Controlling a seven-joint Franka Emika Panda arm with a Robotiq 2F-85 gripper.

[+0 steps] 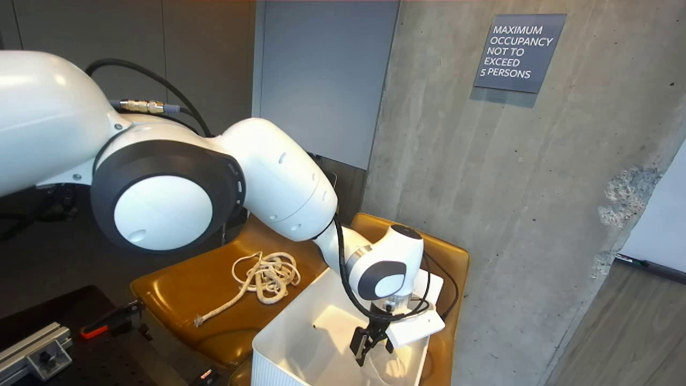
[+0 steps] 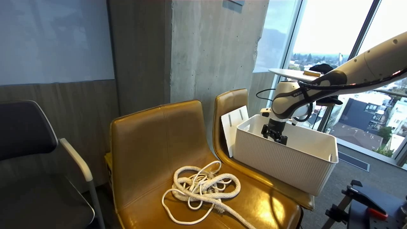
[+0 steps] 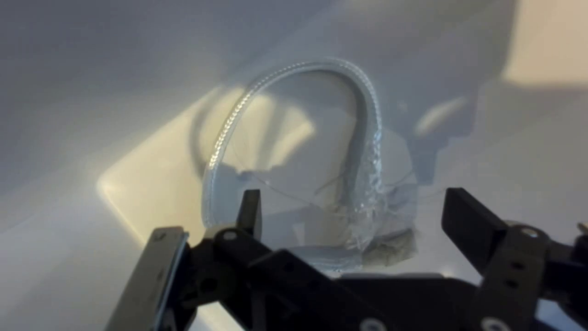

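Note:
My black gripper is open inside the white ribbed bin, with nothing between its fingers. Below it, in the wrist view, a clear curved loop like tubing or cord lies on the bin floor. Its lower right end has a crumpled, see-through bundle, which sits under the gap between my fingers and appears apart from them. The loop's lower edge is partly hidden by the gripper. From the side, the gripper dips below the bin's rim.
The bin stands on a tan chair, with a white panel leaning beside it. Coiled white rope lies on the neighbouring chair. A dark table with a clamp is at the lower left. Bin walls surround the gripper closely.

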